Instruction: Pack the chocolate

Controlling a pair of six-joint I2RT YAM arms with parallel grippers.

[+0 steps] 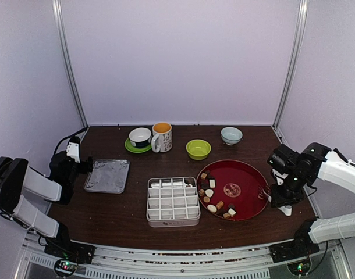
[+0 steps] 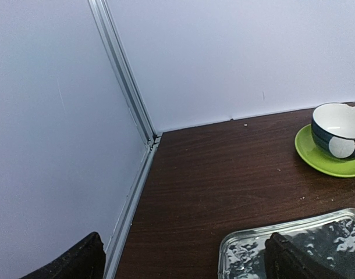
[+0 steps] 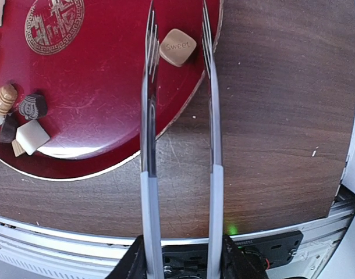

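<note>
A red round plate [image 1: 241,180] holds several chocolates, mostly along its left and front edges; a white one [image 3: 32,136] and a dark one [image 3: 32,106] show in the right wrist view. A tan square piece marked "Sweet" [image 3: 177,47] lies near the plate's rim, between the tong tips of my right gripper, which stand apart around it without visibly touching both sides. A white compartment box [image 1: 173,216] stands left of the plate. My left gripper is open and empty at the table's left side, facing a metal tray [image 1: 106,175].
A green bowl [image 1: 198,149], pale blue bowl [image 1: 231,136], mug [image 1: 166,140] and navy bowl [image 1: 139,137] on a green saucer line the back. White walls bound the table; its front left is clear.
</note>
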